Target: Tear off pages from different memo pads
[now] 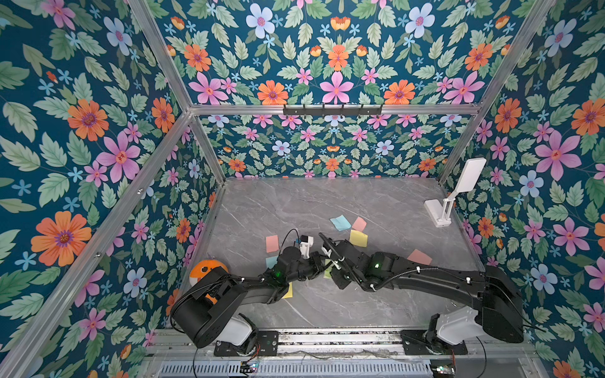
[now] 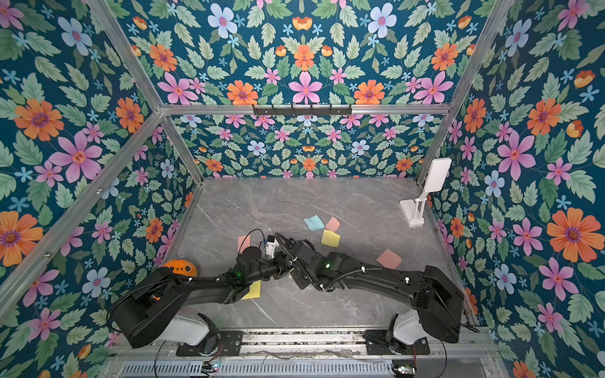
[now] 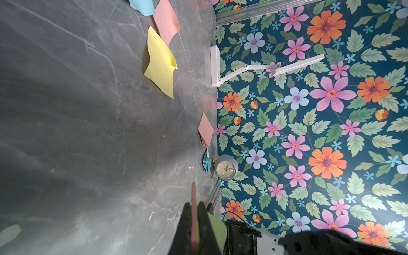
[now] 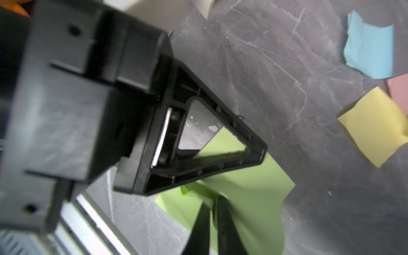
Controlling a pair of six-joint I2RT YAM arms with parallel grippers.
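Observation:
A light green memo pad point(image 4: 259, 191) hangs between my two arms, above the table. My left gripper is shut on it; a thin pinkish edge shows between the fingers, and green paper point(image 3: 218, 229) stands out to their right. In the right wrist view, one black left finger point(image 4: 250, 159) lies across the green sheet. The tips of my right gripper are close together at the bent lower part of the green paper, a slim gap between them. Whether they grip a page cannot be made out.
Blue point(image 1: 340, 222), pink point(image 1: 359, 224) and yellow point(image 1: 358, 238) sheets lie behind the arms. Pink paper point(image 1: 419, 256) lies to the right, another pink sheet point(image 1: 271, 243) left. A white lamp point(image 1: 441, 211) stands far right, an orange object point(image 1: 208, 269) far left. The back table is otherwise clear.

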